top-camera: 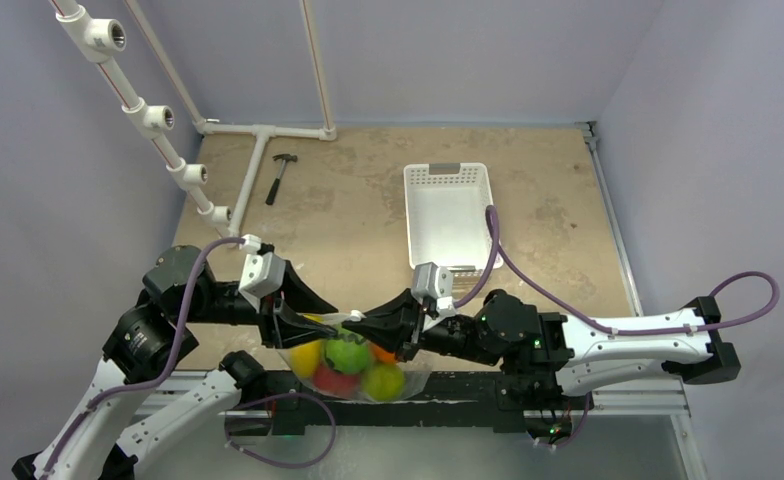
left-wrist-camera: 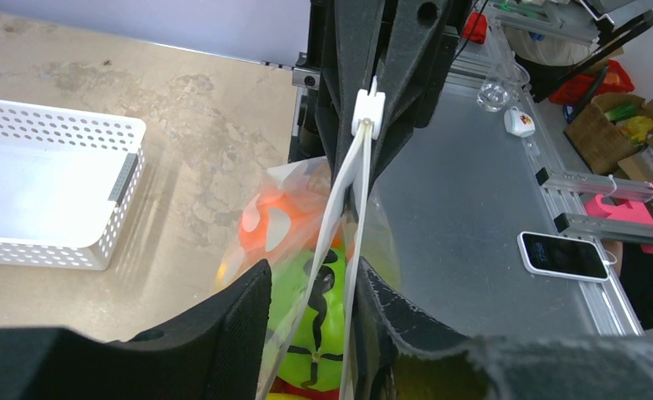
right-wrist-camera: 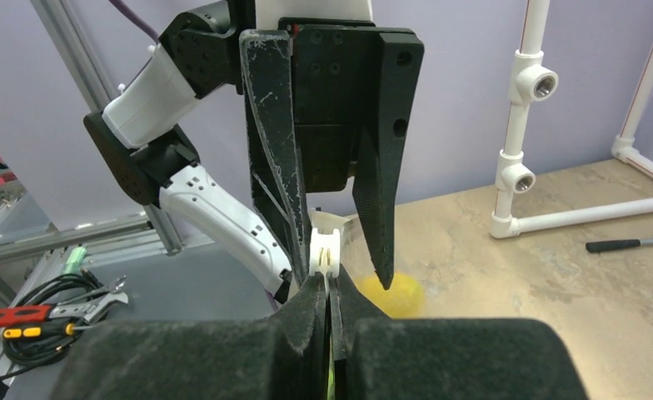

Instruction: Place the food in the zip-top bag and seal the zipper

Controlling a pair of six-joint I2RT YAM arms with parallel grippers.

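The clear zip top bag [top-camera: 415,388] hangs at the table's front edge. Inside are a green striped watermelon toy [top-camera: 348,352], a yellow piece [top-camera: 306,357], a red piece [top-camera: 336,382], a lime-green piece [top-camera: 383,381] and an orange one [top-camera: 382,354]. My right gripper is shut at the bag's zip edge, with the white slider [right-wrist-camera: 325,252] right at its fingertips. In the left wrist view, two parted zip strips [left-wrist-camera: 348,287] run from that slider between the spread fingers of my left gripper, which is open.
A white perforated basket [top-camera: 409,215], empty, stands behind the right gripper. A hammer [top-camera: 279,180] lies at the back left beside white pipes [top-camera: 252,182]. The table's middle is clear. Purple cables [top-camera: 566,312] loop over the right arm.
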